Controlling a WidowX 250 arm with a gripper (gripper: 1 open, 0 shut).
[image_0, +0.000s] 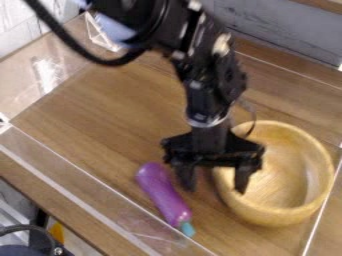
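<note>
My black gripper (214, 175) is open, its fingers blurred, low over the left rim of a yellow wooden bowl (297, 186) on the right. A purple toy eggplant (162, 195) with a teal tip lies on the wooden table left of the bowl, just below and left of the gripper, with the bowl's left rim between the fingers.
The table (94, 130) is bare to the left and behind. Clear panels edge it at the left and front, and a grey wall (281, 50) runs along the back.
</note>
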